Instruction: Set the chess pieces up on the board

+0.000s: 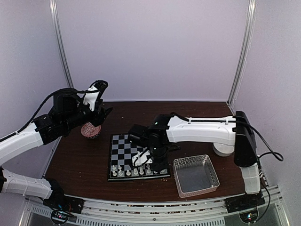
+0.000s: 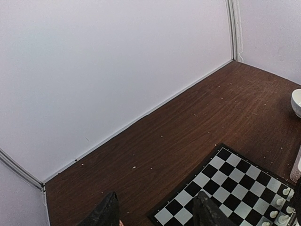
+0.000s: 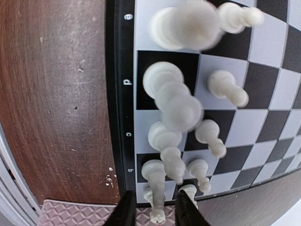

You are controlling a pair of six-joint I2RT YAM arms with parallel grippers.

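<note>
The chessboard (image 1: 121, 150) lies mid-table with white pieces along its near edge, partly hidden by the right arm. In the right wrist view, a tall piece (image 3: 181, 112) stands on square d, with smaller pieces (image 3: 228, 87) in the row behind. My right gripper is open over the board's b end, a slender piece (image 3: 157, 183) reaching between its fingers; whether it touches them I cannot tell. My left gripper is open, raised left of the board with nothing between its fingers.
A metal basket (image 1: 195, 176) sits right of the board, a white bowl (image 1: 223, 149) behind it. A pink patterned object (image 1: 90, 130) is at the left. The back of the table is clear.
</note>
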